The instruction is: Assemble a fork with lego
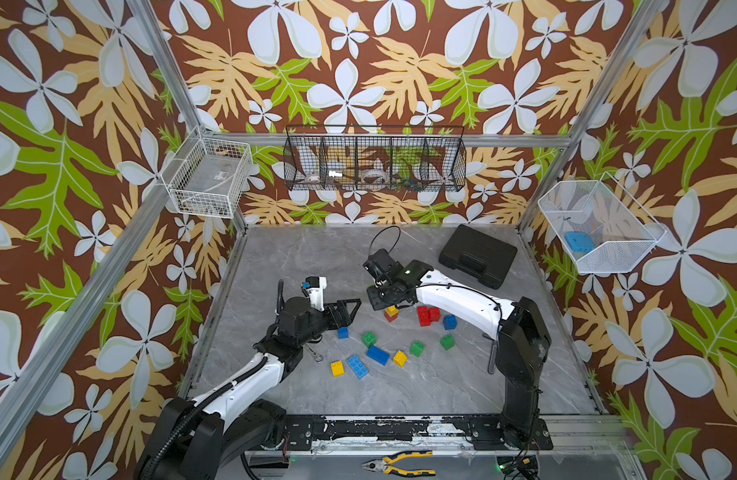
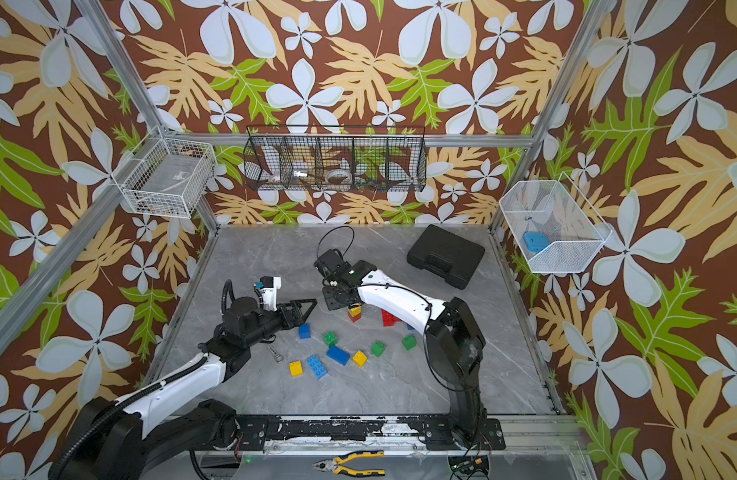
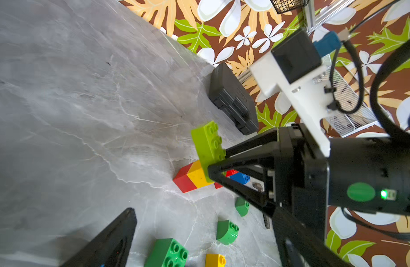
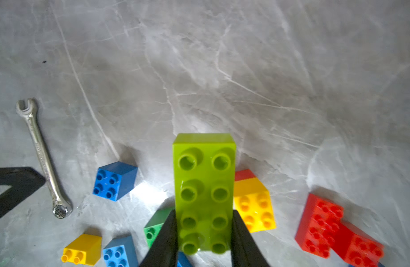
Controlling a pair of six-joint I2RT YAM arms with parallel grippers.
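Note:
A long lime green brick [image 4: 205,191] is gripped in my right gripper, its two rows of studs facing the right wrist camera. Seen from the left wrist, that right gripper holds the lime brick [image 3: 207,144] clear of the table. Below and beyond it stand a yellow brick [image 4: 254,202] and a red brick [image 4: 244,174] that touch each other. My left gripper [image 1: 352,310] is open and empty, its fingers [image 3: 111,240] wide apart above the table. Under it lies a blue brick [image 4: 115,180].
Green bricks [image 1: 416,348], a yellow brick [image 1: 337,368], blue bricks [image 1: 377,354] and red bricks [image 1: 424,315] are scattered in front. A wrench [image 4: 42,155] lies at the left. A black case [image 1: 478,255] occupies the back right; the back left table is clear.

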